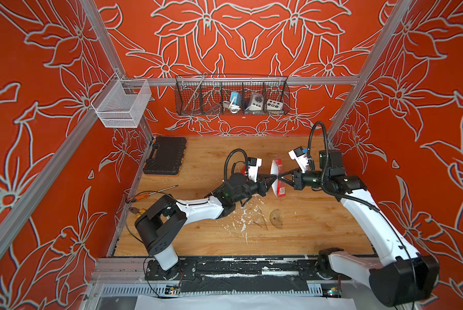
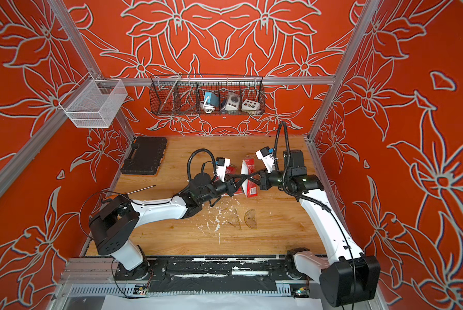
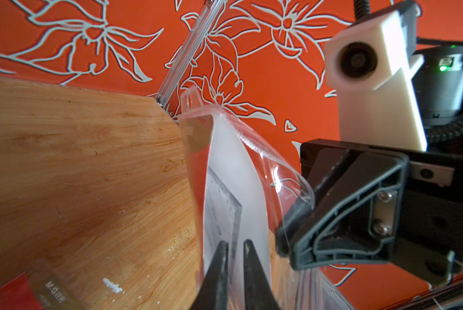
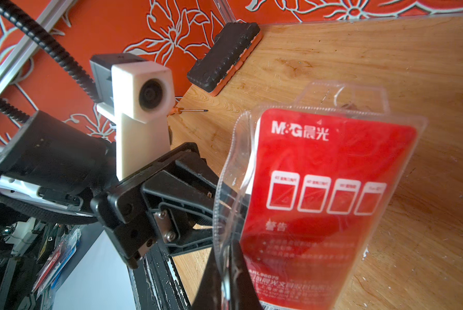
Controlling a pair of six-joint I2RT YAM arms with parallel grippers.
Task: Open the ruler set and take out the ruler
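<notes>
The clear ruler pouch (image 4: 329, 170) with its red printed card stands upright above the table between the two arms. By its clear film edge, my right gripper is shut on it. In the left wrist view the pouch (image 3: 236, 186) bulges, with a white sheet and a dark-edged strip inside. My left gripper is partly open at the pouch's lower part, its fingers apart; whether film lies between them cannot be told. A clear protractor (image 1: 276, 218) and a clear triangle (image 1: 261, 220) lie on the table in front.
Another red package (image 3: 30, 289) lies on the table behind the left gripper. A black case (image 1: 165, 155) and a screwdriver (image 1: 154, 193) sit at the left. White scraps (image 1: 236, 221) litter the front middle. The right table side is clear.
</notes>
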